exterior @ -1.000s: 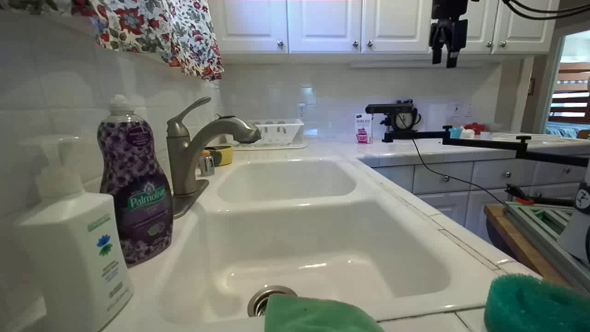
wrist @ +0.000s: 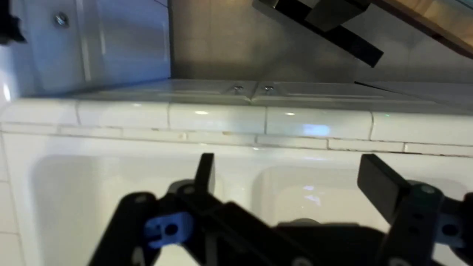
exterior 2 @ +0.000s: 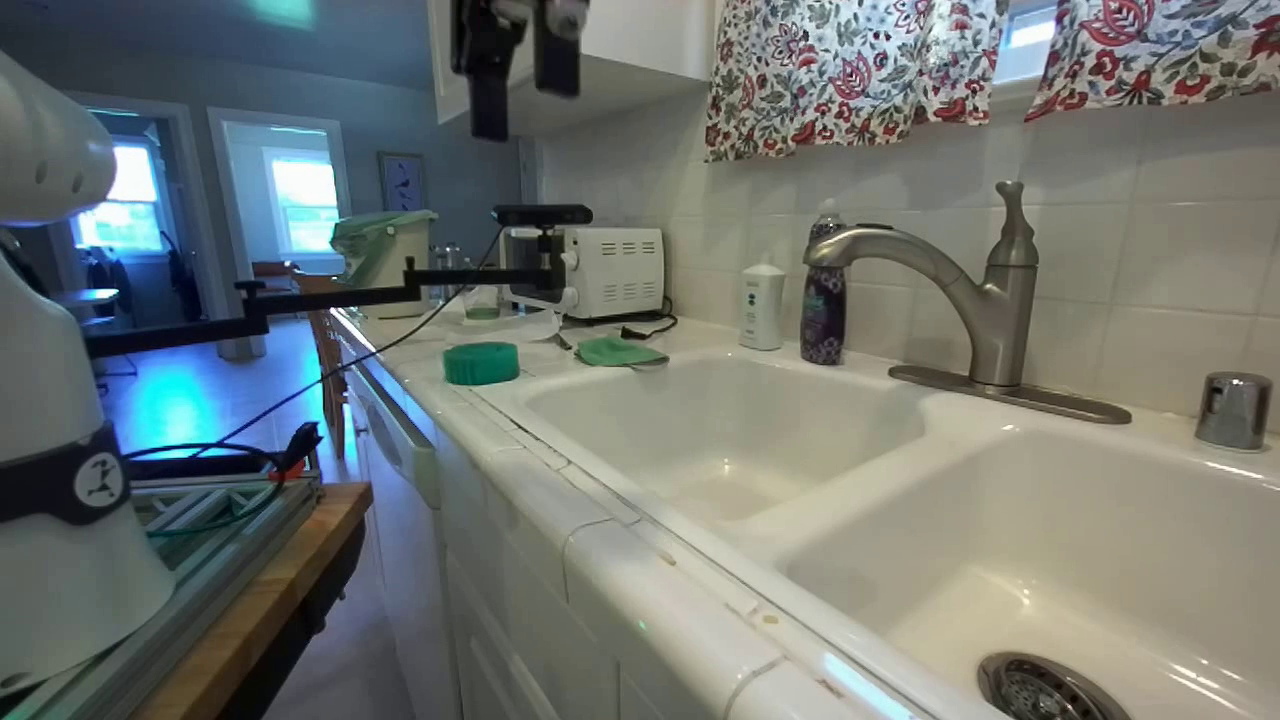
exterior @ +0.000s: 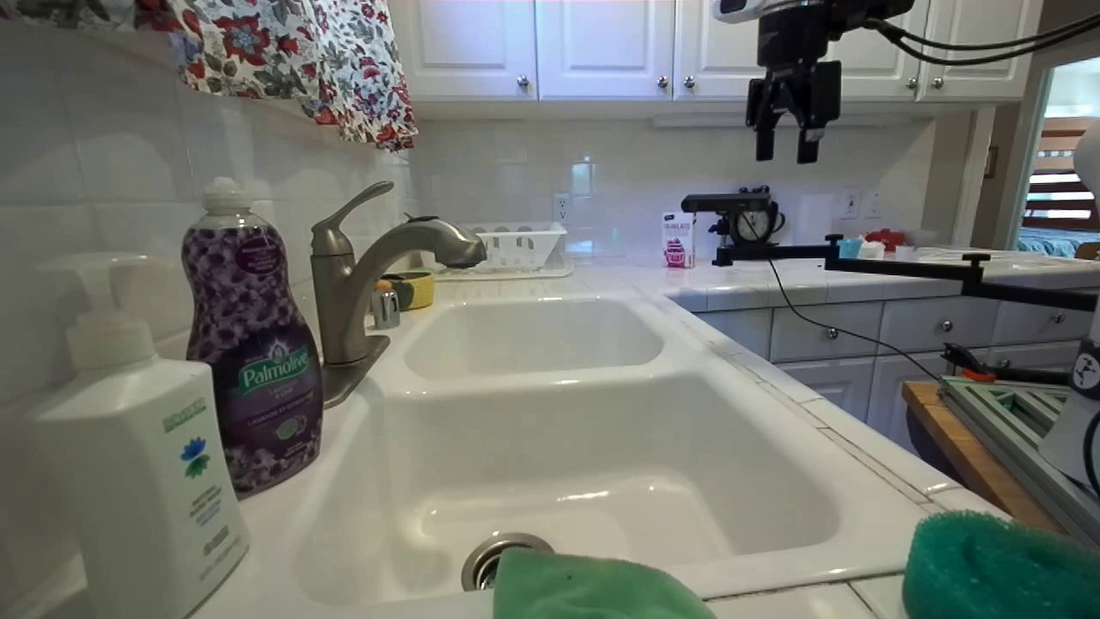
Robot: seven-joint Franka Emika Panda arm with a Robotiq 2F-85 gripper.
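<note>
High above the counter edge, my gripper points down in exterior view 1, its two fingers apart. In the wrist view the gripper is open wide over the double sink, with nothing between its fingers. A green scrubber and a green cloth lie on the counter at one end of the sink. Behind the sink stand a purple Palmolive bottle and a white soap pump bottle. Both basins look empty. No object touches the gripper.
The metal faucet rises at the sink's wall side. A white dish rack stands beyond the far basin. A camera on a black arm reaches over the counter, with a cable hanging from it. Cabinets hang behind the gripper.
In exterior view 1 my gripper has moved left and somewhat lower, and its fingers show farther apart. The items around the sink have stayed in place.
</note>
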